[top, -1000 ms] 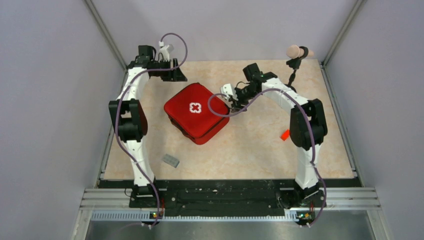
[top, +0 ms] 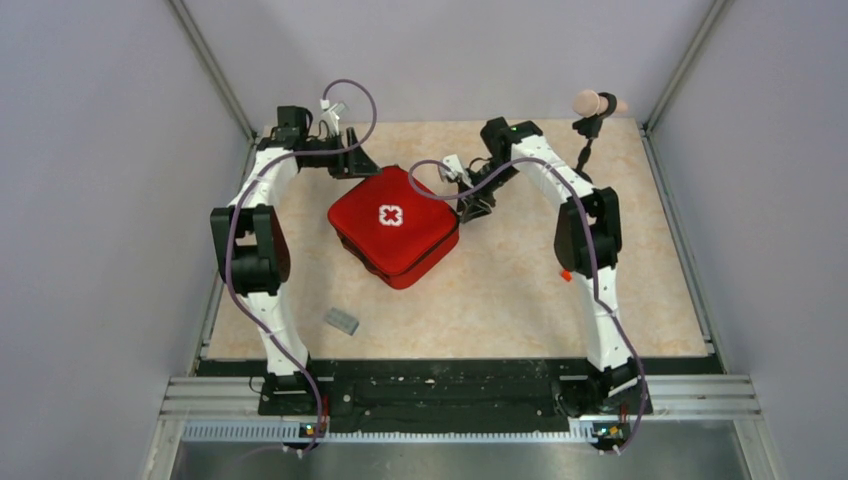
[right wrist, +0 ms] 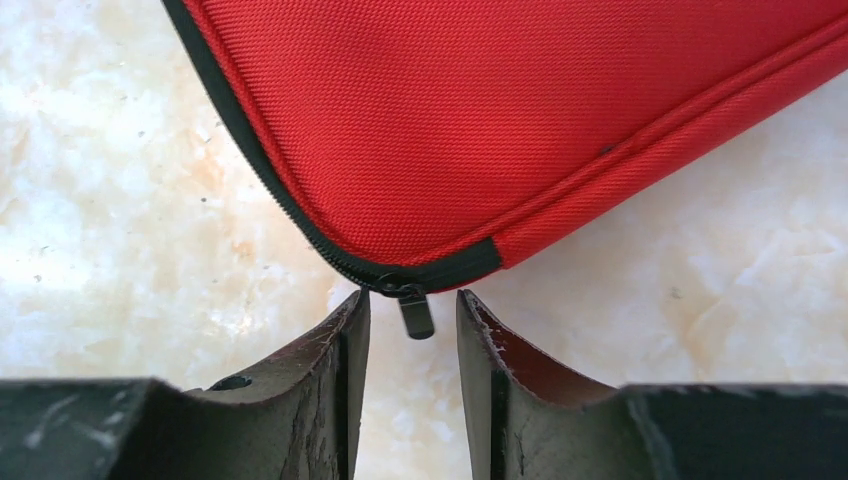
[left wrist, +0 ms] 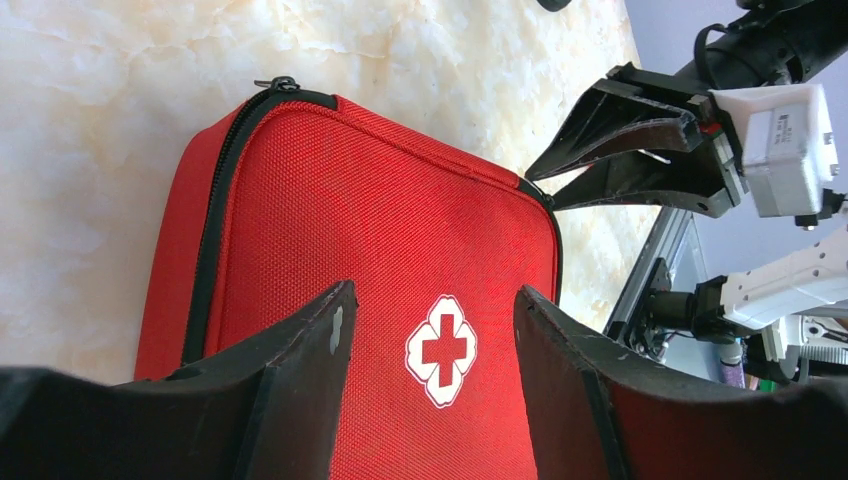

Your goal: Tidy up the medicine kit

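Note:
A red medicine kit [top: 391,229] with a white cross lies shut on the table, left of centre. My left gripper [top: 370,165] hangs by its far left edge; in the left wrist view the fingers [left wrist: 335,330] stand apart over the red lid [left wrist: 400,240] with nothing between them. One zipper pull [left wrist: 278,83] shows at a corner there. My right gripper [top: 475,212] is at the kit's right corner. In the right wrist view a zipper pull [right wrist: 416,315] hangs down between the tips of its parted fingers, touching neither visibly.
A grey blister pack [top: 341,320] lies near the front left. A small orange-red item [top: 566,275] is partly covered by my right arm. At the back right stands a dark stand [top: 586,140] with a pale round top. The table's front middle is clear.
My left gripper has moved slightly forward and right, closer to the kit. My right arm has swung left, its gripper staying at the kit's right corner. The kit has not moved.

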